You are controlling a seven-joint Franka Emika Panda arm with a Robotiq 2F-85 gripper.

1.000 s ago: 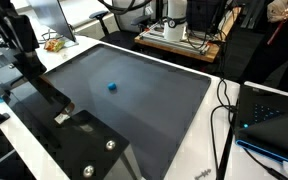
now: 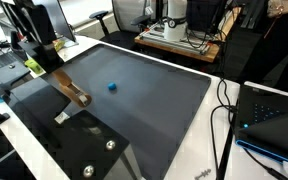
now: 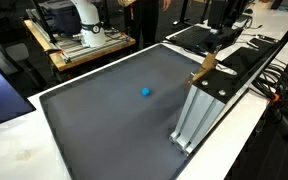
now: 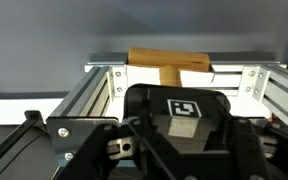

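Note:
A wooden T-shaped tool (image 4: 170, 59) shows in the wrist view, its broad crosspiece over the dark mat and its stem running back to my gripper. The gripper appears shut on that stem; its fingertips are largely hidden by a dark part carrying a square marker. From exterior view 1, the brown tool (image 2: 75, 90) sticks out above the dark stand's edge at the left. In exterior view 2, the wooden tool (image 3: 203, 69) is at the top of the metal-framed stand (image 3: 192, 118). Whether it touches the stand, I cannot tell.
A small blue object (image 2: 112, 86) lies alone on the grey mat (image 2: 164, 105), which is otherwise clear. The dark-topped stand (image 2: 84, 140) borders the mat's near left. Cables (image 2: 224, 110) and a black device (image 2: 269, 125) are at the right.
The gripper has risen and shifted slightly right in exterior view 1. More of the wooden tool now shows above the stand. The blue object has stayed put.

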